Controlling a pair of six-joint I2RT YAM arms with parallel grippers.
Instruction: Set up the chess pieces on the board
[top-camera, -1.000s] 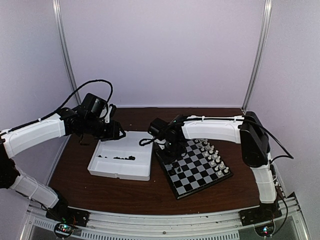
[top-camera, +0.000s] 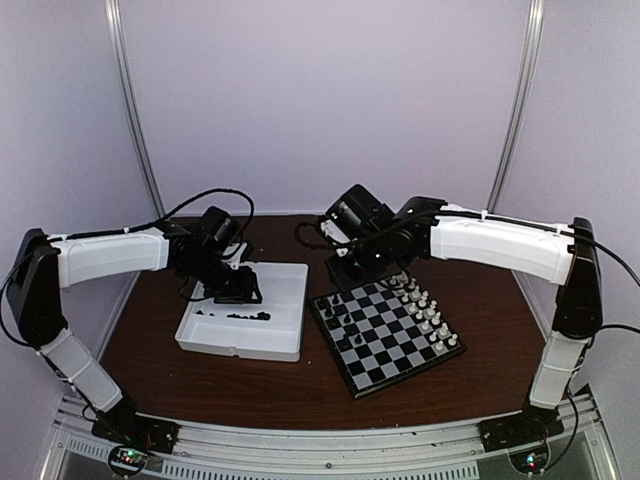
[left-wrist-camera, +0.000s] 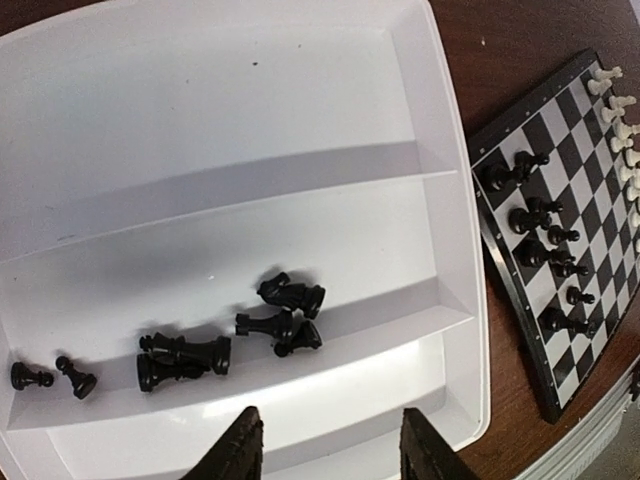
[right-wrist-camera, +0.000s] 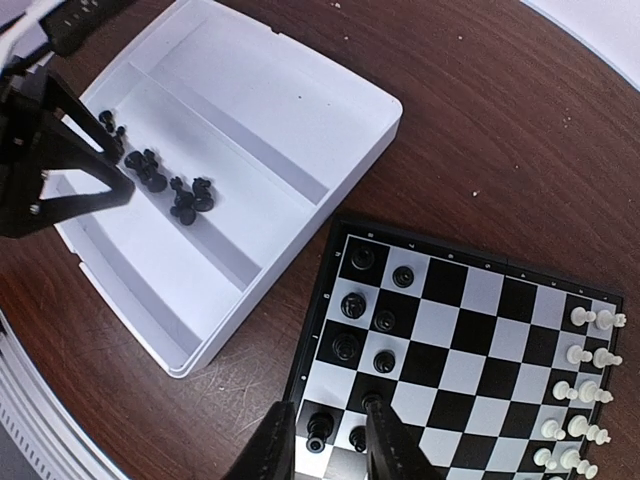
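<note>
The chessboard (top-camera: 395, 345) lies right of centre. White pieces (right-wrist-camera: 580, 390) stand in two rows along its right side. Along the opposite side stand several black pieces (right-wrist-camera: 345, 346), some partly covered by my right gripper. More black pieces (left-wrist-camera: 185, 360) lie on their sides in the middle compartment of the white tray (left-wrist-camera: 330, 225). Over that tray my left gripper is open, with no piece between its fingers. My right gripper is above the board's black side, its fingers apart; the black piece (right-wrist-camera: 319, 428) seen between them appears to stand on the board below.
Left of the board, the tray's raised walls and dividers (left-wrist-camera: 230, 205) stand close to the board's edge. Bare brown table (right-wrist-camera: 480, 130) lies behind the board, and its front strip (top-camera: 300, 395) is clear too.
My left gripper has moved down and right, farther over the tray. My right arm has risen and shifted back and right, uncovering more black pieces. The pieces in the tray look unmoved.
</note>
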